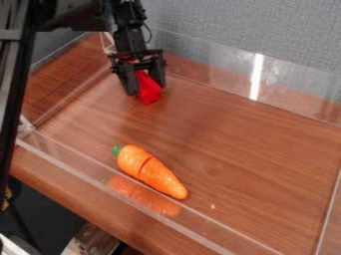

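Observation:
My black gripper is low over the wooden tray at the back left, its fingers around a red object that is partly hidden behind them. Whether the fingers are closed on it or only surround it is hard to make out. An orange toy carrot with a green top lies near the front left, apart from the gripper.
Clear plastic walls edge the wooden surface, with a grey textured wall behind. The middle and right of the surface are free. A dark gap lies beyond the front left edge.

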